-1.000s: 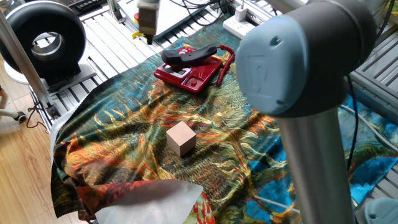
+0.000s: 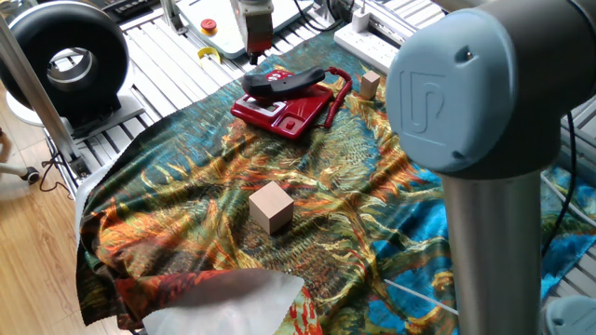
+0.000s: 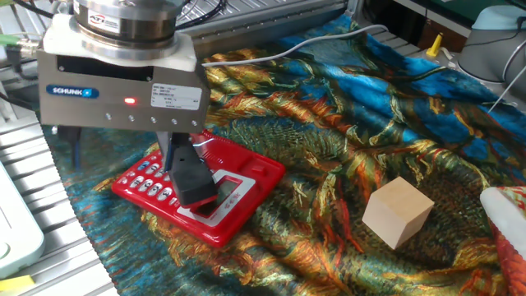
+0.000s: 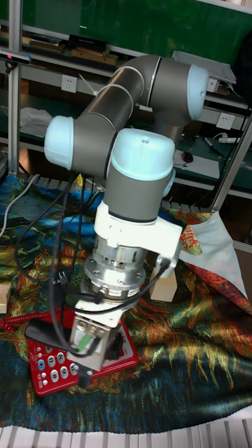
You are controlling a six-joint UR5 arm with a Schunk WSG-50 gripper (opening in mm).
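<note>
The red telephone [image 2: 289,116] lies on the patterned cloth, keypad and display visible in exterior view 2. Its black handset [image 2: 284,85] rests askew across the body, joined to a coiled red cord [image 2: 337,102]. Above the phone hangs my gripper [image 3: 122,167], pointing down. In exterior view 2 its two dark fingers [image 3: 76,148] stand wide apart, with nothing held between them. One finger overlaps the handset in that view; whether they touch cannot be told. The gripper's body covers the middle of the handset in exterior view 3.
A wooden cube [image 3: 398,212] sits on the cloth, well apart from the phone. A smaller wooden block [image 2: 370,85] lies near the cord, close to a white power strip [image 2: 365,42]. The cloth [image 2: 168,200] is wrinkled, its pale underside folded up at one edge.
In exterior view 1 my gripper has moved rightward and slightly down, toward the phone. The arm's near joint has shifted right too. Phone, handset and cube have not moved.
</note>
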